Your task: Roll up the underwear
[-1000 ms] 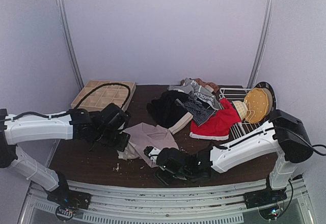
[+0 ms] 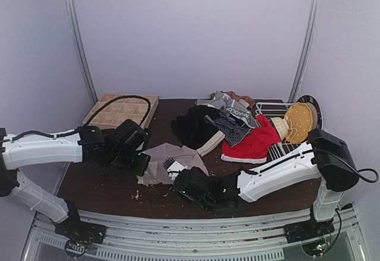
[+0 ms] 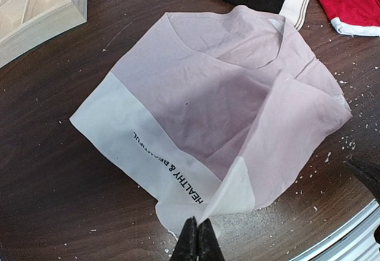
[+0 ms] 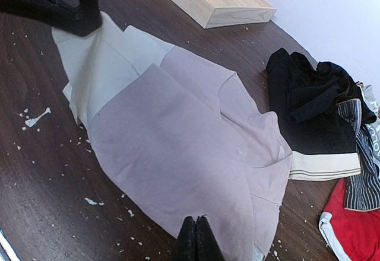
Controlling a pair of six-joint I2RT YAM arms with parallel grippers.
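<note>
The pale pink underwear (image 3: 214, 95), with a white lettered waistband (image 3: 148, 148), lies spread on the dark table, its near side folded partly over itself. In the left wrist view my left gripper is shut on a waistband corner. The right wrist view shows that corner lifted off the table, the white band (image 4: 98, 65) hanging from the left fingers (image 4: 89, 15). My right gripper is shut above the underwear's right portion, and nothing shows between its fingers. The left wrist view places its tips (image 3: 351, 163) apart from the cloth's edge.
A wooden compartment tray (image 2: 122, 114) stands at the back left. Beyond the underwear lie black garments (image 2: 193, 127), a striped piece (image 2: 228, 129) and a red garment (image 2: 252, 145). A white rack (image 2: 279, 110) stands at the right. Bare table lies to the left and in front.
My right gripper has moved away from the table's front edge, over the underwear. The cloth's near edge, which stuck out frontward, now lies farther back. My left arm looks unmoved.
</note>
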